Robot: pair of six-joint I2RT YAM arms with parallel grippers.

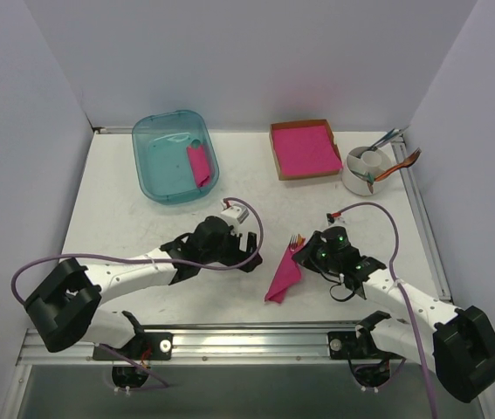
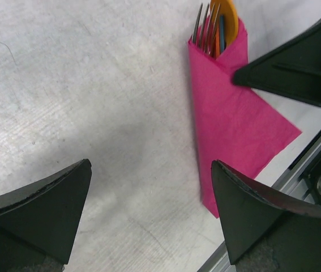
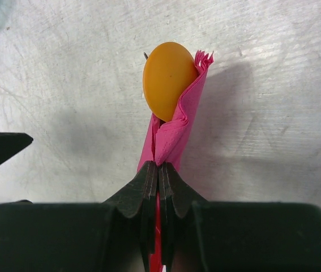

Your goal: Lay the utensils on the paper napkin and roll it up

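A bright pink napkin is wrapped around utensils on the table, right of centre in the top view. From its far end stick out a fork and an orange spoon; a dark handle shows between them in the left wrist view. My right gripper is shut on the napkin's edge just below the spoon bowl. To the left of the bundle, apart from it, my left gripper stands open over bare table. The lower part of the bundle is hidden in the right wrist view.
A teal bin at the back left holds a pink roll. Pink napkins fill a brown box at the back. A white utensil holder stands at the back right. The table's middle left is free.
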